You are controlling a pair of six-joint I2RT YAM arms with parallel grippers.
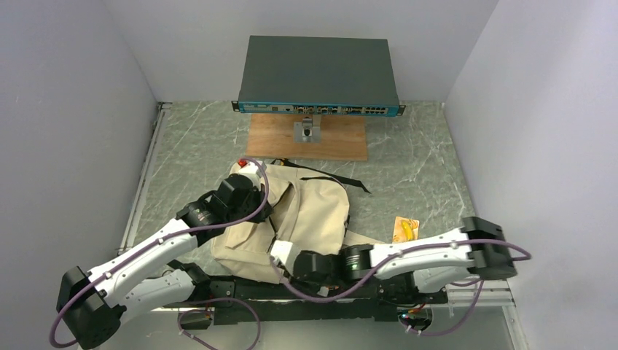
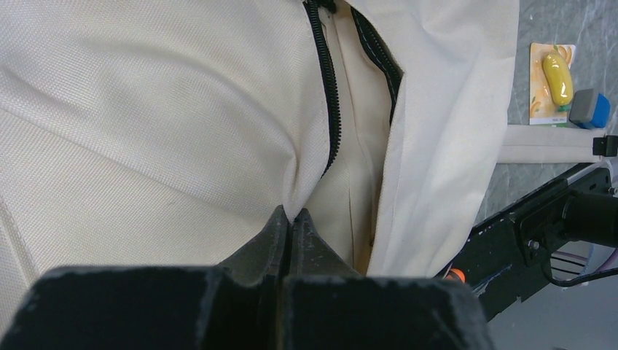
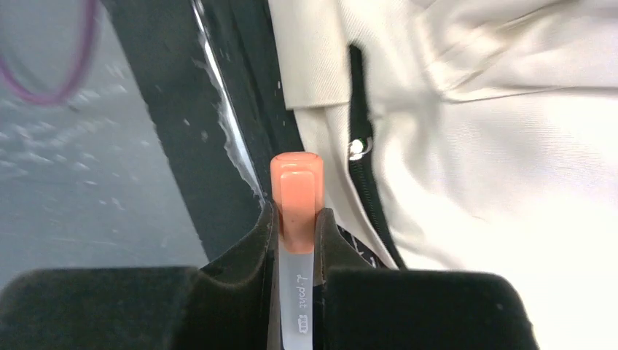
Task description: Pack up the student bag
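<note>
The cream bag (image 1: 321, 215) lies on the floor with its zipped mouth (image 2: 331, 109) gaping. My left gripper is shut on a fold of the bag's cloth beside the black zipper. In the right wrist view, a slim case (image 3: 297, 200) with an orange cap and clear grey body is clamped between the fingers of my right gripper. It is held just off the bag's front edge, close to a zipper pull (image 3: 358, 147). The arm's own body hides this case in the top view.
A yellow item on an orange card (image 2: 554, 80) and a blue-grey block (image 2: 589, 109) lie to the right of the bag, near a strap (image 2: 546, 144). A dark rack unit (image 1: 317, 73) stands at the back. Grey floor (image 1: 408, 157) at the right is open.
</note>
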